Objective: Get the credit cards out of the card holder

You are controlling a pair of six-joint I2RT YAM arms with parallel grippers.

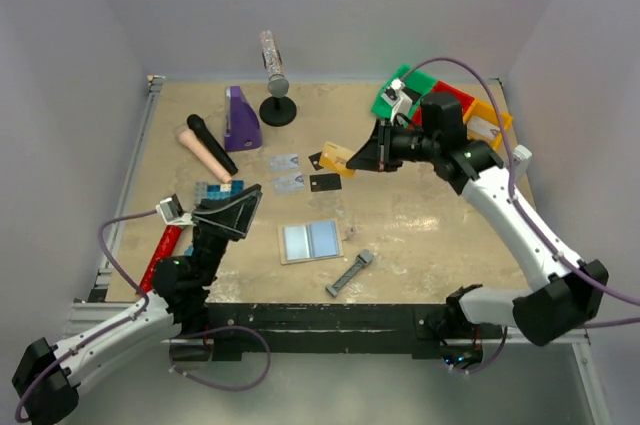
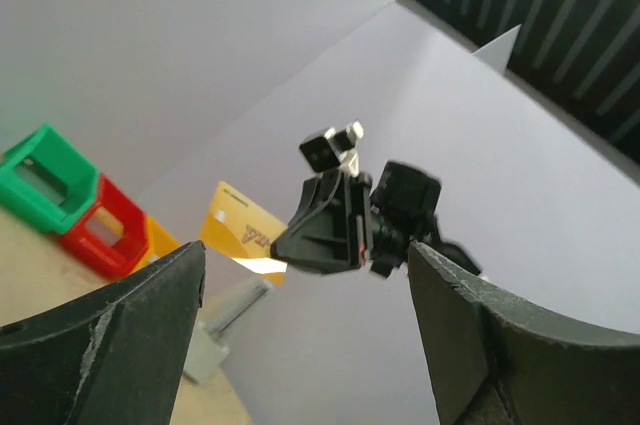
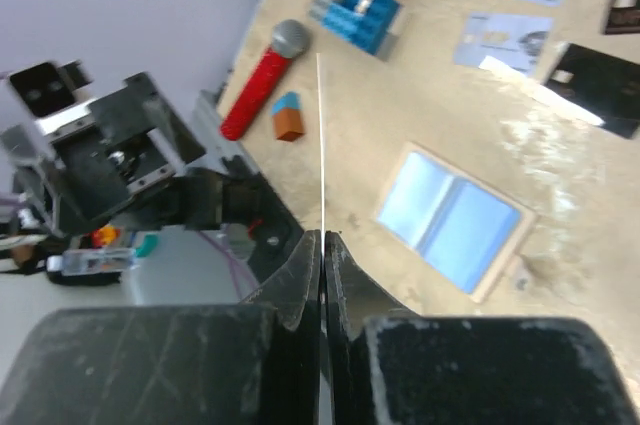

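Observation:
My right gripper (image 1: 376, 155) is shut on a yellow card (image 1: 334, 159), held up right of the table's centre; in the right wrist view it shows edge-on between the closed fingers. Silver cards (image 1: 288, 183) and black cards (image 1: 326, 183) lie at the middle of the table. My left gripper (image 1: 245, 205) is open at the left, nothing between its fingers. A flat holder with two blue panels (image 1: 323, 239) lies below the cards.
Green, red and yellow bins stand at the back right. A purple object (image 1: 241, 120), a stand (image 1: 278, 110), microphones and a strap (image 1: 348, 272) lie around. The front right is fairly clear.

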